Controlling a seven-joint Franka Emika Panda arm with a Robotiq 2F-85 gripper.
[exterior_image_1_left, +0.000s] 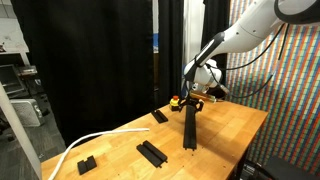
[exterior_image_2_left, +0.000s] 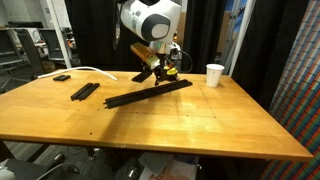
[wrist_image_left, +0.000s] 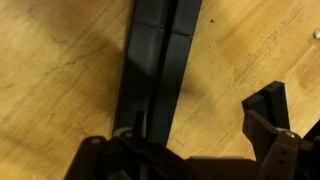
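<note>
A long black bar (exterior_image_1_left: 190, 128) lies on the wooden table, seen slantwise in exterior view 2 and running down the left-centre of the wrist view (wrist_image_left: 150, 60). My gripper (exterior_image_1_left: 191, 103) is low near the bar's far end, with its fingers spread apart. In the wrist view the dark fingers stand on either side of the lower frame, the left one overlapping the bar (wrist_image_left: 128, 140) and the right one off it. No object shows held between them. Whether a finger touches the bar is unclear.
Two shorter black bars (exterior_image_1_left: 152, 153) lie left of the long one, with small black pieces (exterior_image_1_left: 88, 163) farther off. A white cable (exterior_image_1_left: 95, 135) crosses the left side. A yellow-orange object (exterior_image_1_left: 175, 103) and a white cup (exterior_image_2_left: 214, 75) stand near the gripper. The front right table is clear.
</note>
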